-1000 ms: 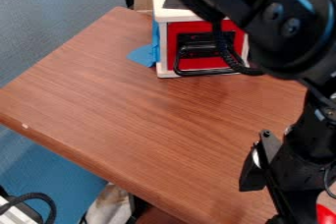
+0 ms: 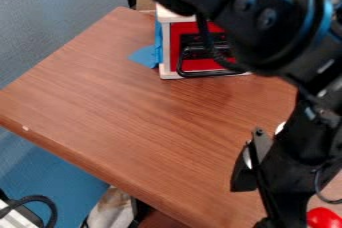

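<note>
My black gripper [image 2: 261,157] hangs at the lower right of the wooden table, low over its surface; I cannot tell whether it is open or shut. A small white object peeks out behind it, mostly hidden, and a red round object [image 2: 325,218] shows at the bottom right edge, partly hidden by the arm. At the top centre stands a white box with a red front [image 2: 193,65] and black bars, with blue material [image 2: 146,56] at its left. The arm covers part of the box.
The middle and left of the table are clear. A blue-grey surface lies beyond its left edge, with black cables [image 2: 48,208] and pale items at the bottom left.
The upper arm has shifted, now covering more of the white box's top. The gripper has moved slightly left, and more of the red round object shows.
</note>
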